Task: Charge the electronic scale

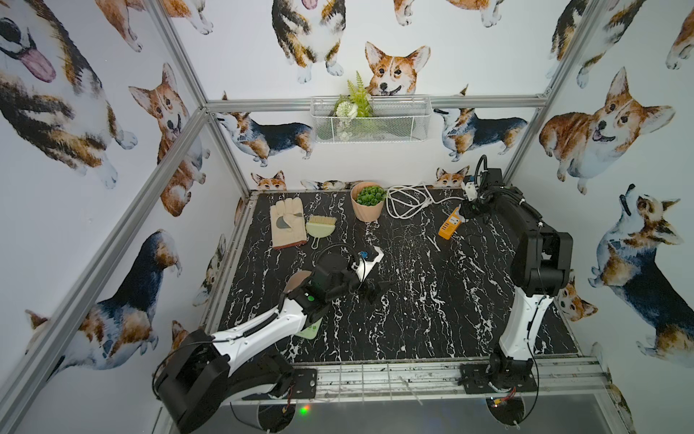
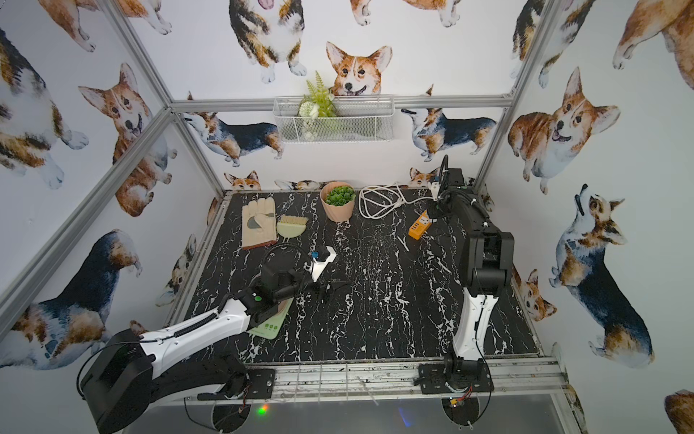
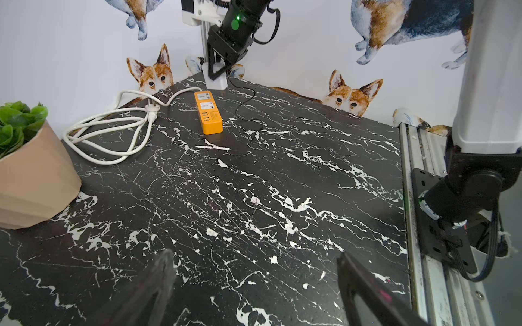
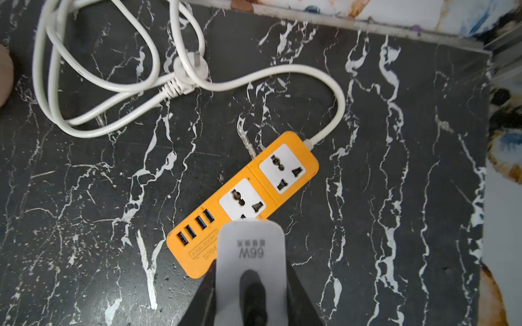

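My right gripper point(image 1: 466, 209) is closed around a white 66W charger point(image 4: 250, 255), held above an orange power strip point(image 4: 288, 146) on the back-right of the table. The strip has two socket panels and several USB ports; its white cord point(image 4: 326, 76) loops behind it. A thin black cable point(image 3: 244, 108) hangs by the right gripper. My left gripper point(image 1: 368, 282) stands open and empty over the middle-left table. A pale green object point(image 2: 267, 327), likely the scale, lies partly hidden under the left arm.
A potted plant point(image 1: 367, 206), a brush point(image 1: 320, 228) and a glove point(image 1: 288, 224) stand along the back. A wire basket point(image 1: 405, 119) hangs on the back wall. The front-centre table point(image 1: 419, 303) is clear.
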